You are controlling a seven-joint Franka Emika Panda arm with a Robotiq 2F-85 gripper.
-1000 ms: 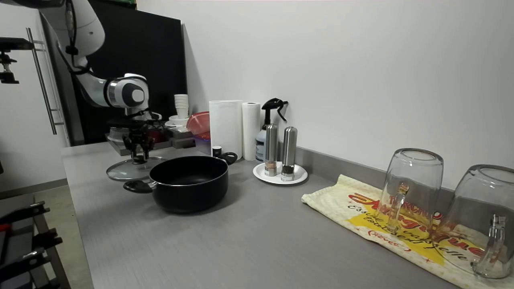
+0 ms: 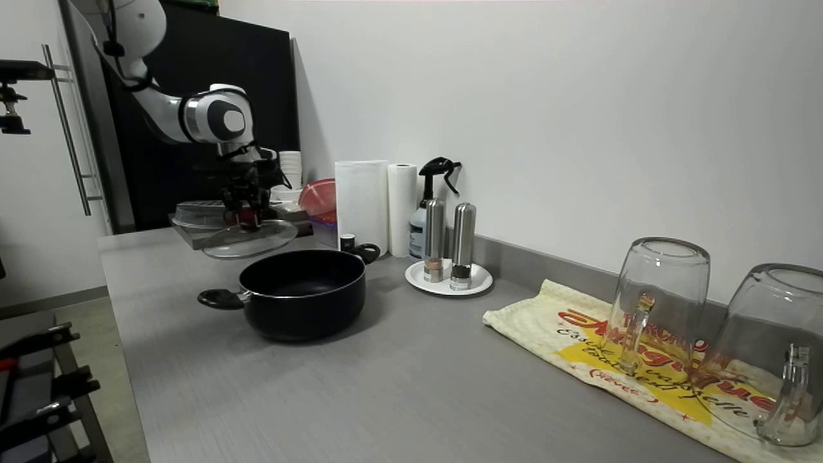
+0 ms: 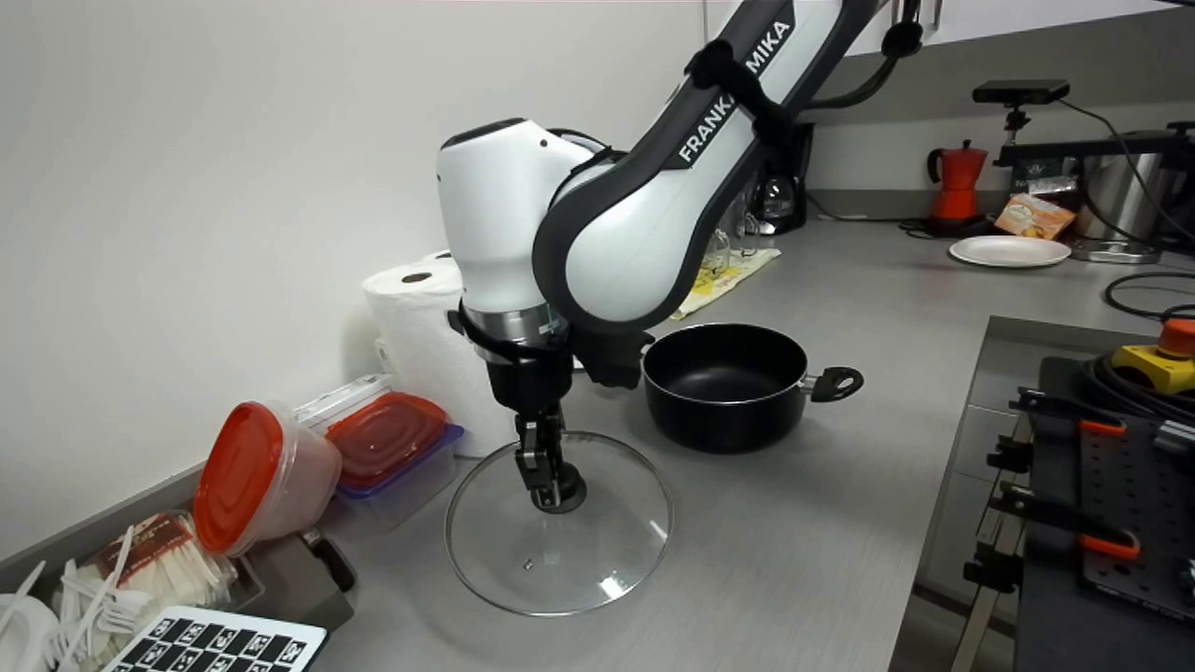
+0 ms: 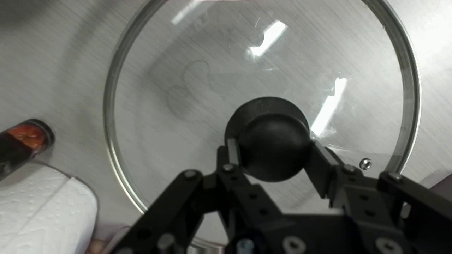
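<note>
A round glass lid with a metal rim and a black knob hangs above the counter, slightly tilted. My gripper is shut on the knob, one finger on each side of it in the wrist view. In exterior view 1 the lid is behind the black pot, raised off the counter. The pot stands uncovered, and its inside looks empty. Seen from exterior view 2, the lid is to the left of the pot and nearer the camera.
Paper towel rolls stand by the wall, near a spray bottle and two grinders on a white plate. Plastic containers crowd the wall side. Glass mugs rest on a cloth. The front counter is clear.
The arm has lifted the lid off the counter and carried it rightward in exterior view 1, toward the wall. The lid now tilts a little. The pot has stayed in place.
</note>
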